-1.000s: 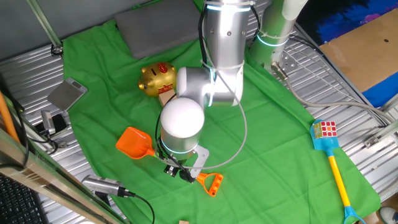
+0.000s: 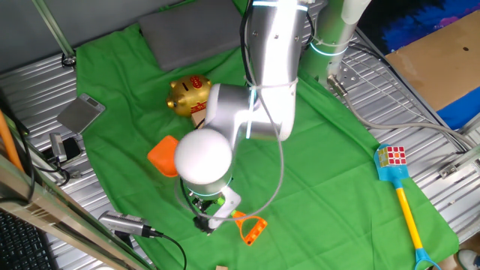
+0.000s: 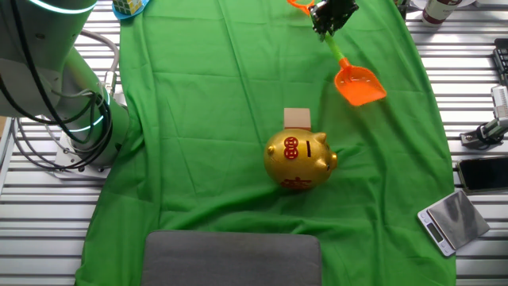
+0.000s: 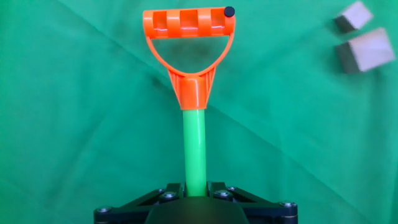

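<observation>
A toy shovel with an orange scoop, a green shaft and an orange D-shaped handle [image 4: 189, 23] is held by my gripper. The fingers close on the green shaft [image 4: 194, 149] from both sides in the wrist view. Exterior view 1 shows the orange scoop [image 2: 163, 156] to one side of the arm and the handle [image 2: 251, 229] to the other, with the wrist hiding most of the shaft. From exterior view 2, the scoop [image 3: 359, 85] extends from the dark gripper [image 3: 332, 17] at the top edge.
A gold piggy bank [image 3: 299, 160] stands beside a wooden block [image 3: 297, 118]. Two pale blocks, one larger [image 4: 371, 50] and one smaller [image 4: 356, 15], show in the wrist view. A blue-and-yellow shovel [image 2: 409, 217] bears a colored cube [image 2: 391, 156]. Open green cloth lies right of the arm.
The wrist has shifted left and downward in exterior view 1.
</observation>
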